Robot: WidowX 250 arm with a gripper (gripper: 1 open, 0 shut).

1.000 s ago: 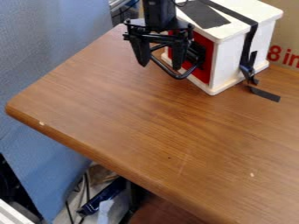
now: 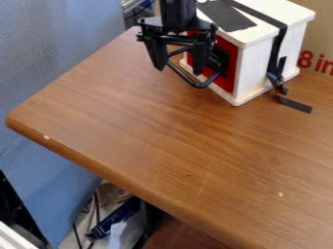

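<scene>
My black gripper [image 2: 182, 60] hangs near the back of the wooden table, in front of a white box [image 2: 254, 88] with a red front panel [image 2: 224, 80]. Black straps run down the box's right side, ending in a dark tab on the tabletop. The gripper overlaps the red panel; its fingers stand wide open.
The wooden table [image 2: 169, 146] is clear across its front and left. A cardboard box [image 2: 316, 49] stands behind at the right. A blue-grey partition [image 2: 46, 58] lines the left, with assorted items on the floor below the table's edge.
</scene>
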